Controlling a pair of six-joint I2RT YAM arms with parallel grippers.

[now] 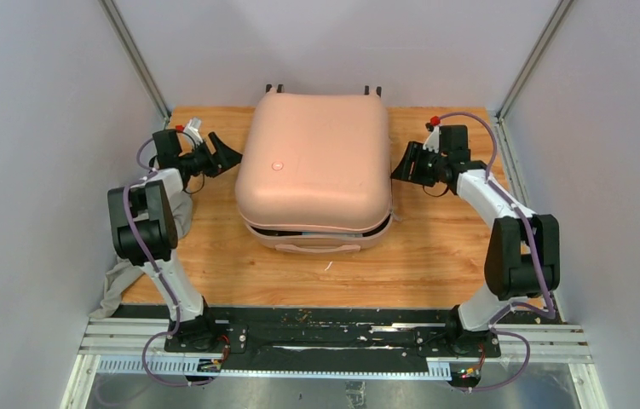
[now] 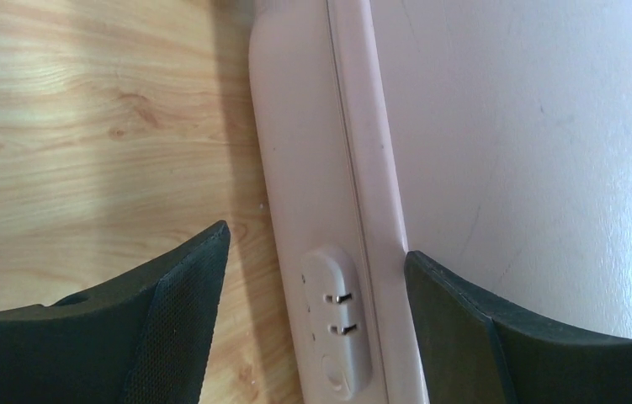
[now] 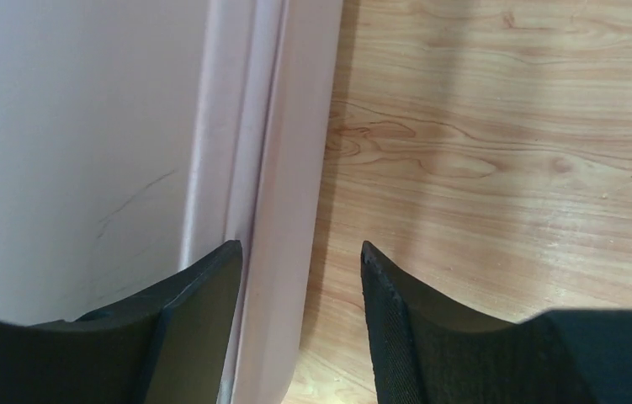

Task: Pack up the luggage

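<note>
A pink suitcase (image 1: 313,162) lies in the middle of the wooden table, its lid down but with a dark gap along the front edge. My left gripper (image 1: 227,149) is at its left side, fingers apart; in the left wrist view one finger (image 2: 455,328) is against the seam edge, above a latch (image 2: 335,311), the other over bare wood. My right gripper (image 1: 404,170) is at the suitcase's right side, open; in the right wrist view the left finger is at the shell edge (image 3: 283,202), the other over the table.
Grey cloth (image 1: 116,285) lies at the table's left edge under the left arm. Bare table (image 1: 427,264) shows at the front and right. Walls close in the left, back and right.
</note>
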